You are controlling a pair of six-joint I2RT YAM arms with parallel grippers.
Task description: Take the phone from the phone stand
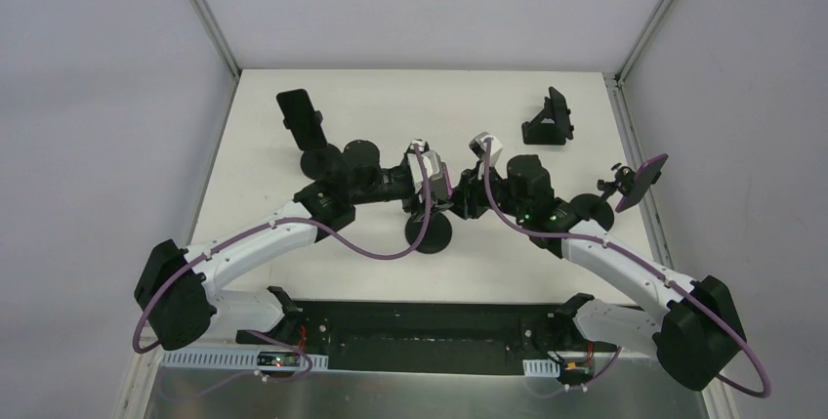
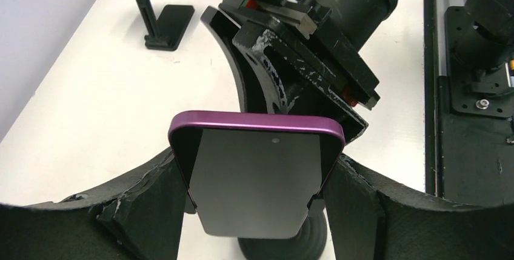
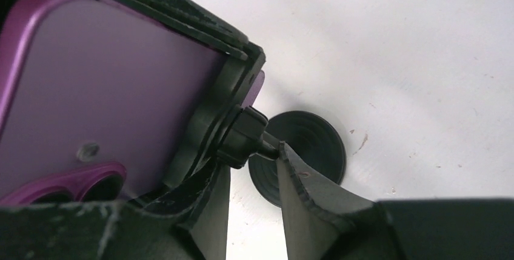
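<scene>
A purple-cased phone (image 3: 109,84) sits in a black holder (image 3: 200,130) above a round stand base (image 1: 428,233) at mid-table. In the left wrist view the phone (image 2: 254,175) stands end-on between the fingers of my left gripper; whether they press on it cannot be told. My right gripper is beside the holder, its fingertips close to the holder's black knob (image 3: 242,133) and stem, slightly apart; whether they grip is unclear.
Another phone on a stand (image 1: 301,118) is at the back left, a black stand (image 1: 547,121) at the back right, and a purple phone on a stand (image 1: 640,183) at the right. The table's front strip is clear.
</scene>
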